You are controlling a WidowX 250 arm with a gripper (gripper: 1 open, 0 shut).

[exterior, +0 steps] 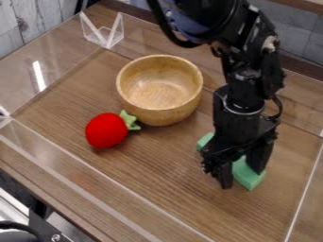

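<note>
My black gripper (241,150) is low on the right of the camera view, over a green object (248,176) that lies on the wooden table (127,189). The green object shows on both sides of the fingers, which partly hide it. I cannot tell whether they are closed on it.
A wooden bowl (158,87) stands at upper left of the gripper. A red tomato-like item (108,132) with a green top lies to the left. A clear plastic object (104,28) is at the upper left. The front left of the table is clear.
</note>
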